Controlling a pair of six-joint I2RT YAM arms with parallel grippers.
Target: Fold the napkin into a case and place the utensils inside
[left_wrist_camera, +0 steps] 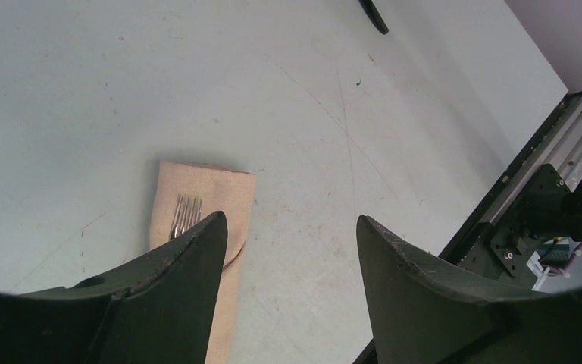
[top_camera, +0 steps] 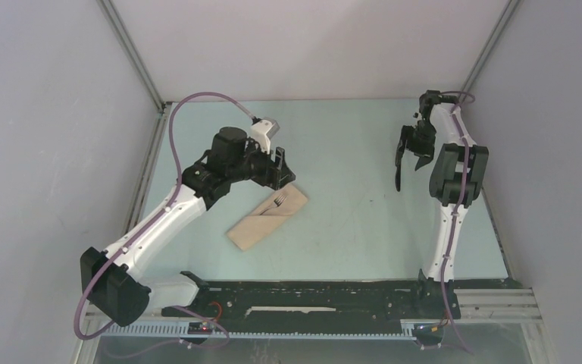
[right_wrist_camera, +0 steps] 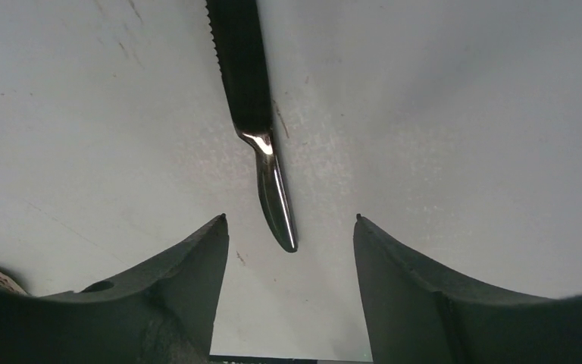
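Note:
The tan folded napkin [top_camera: 250, 235] lies left of centre, with a fork [left_wrist_camera: 186, 214] in its fold, tines showing above the flap. My left gripper hangs open above it, nothing between its fingers. A dark serrated knife [right_wrist_camera: 244, 72] lies on the table at the right side, handle toward my right gripper. That gripper is over the knife, its fingers apart around the line of the handle, holding nothing.
The pale table [top_camera: 341, 227] is clear between napkin and knife. Walls stand at the back and sides, and a dark rail [top_camera: 326, 292] runs along the front edge.

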